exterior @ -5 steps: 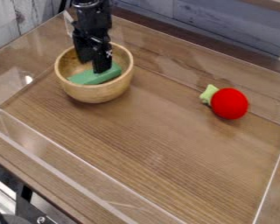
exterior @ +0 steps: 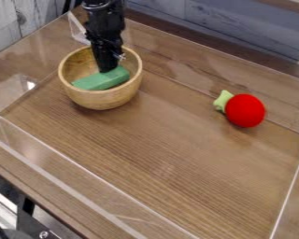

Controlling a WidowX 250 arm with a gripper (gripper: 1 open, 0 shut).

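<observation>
A tan bowl (exterior: 100, 97) sits at the upper left of the table, with a flat green object (exterior: 97, 80) lying inside it. My dark gripper (exterior: 108, 62) reaches down from the top edge to the back part of the bowl, at the far end of the green object. Its fingertips are small and partly blurred; it looks shut, and whether they touch the green object I cannot tell.
A red ball-like object (exterior: 246, 112) with a pale green piece (exterior: 223, 98) lies on the right side of the table. The middle and front of the table are clear.
My gripper has moved slightly to the right within the bowl, uncovering a little more of the green object.
</observation>
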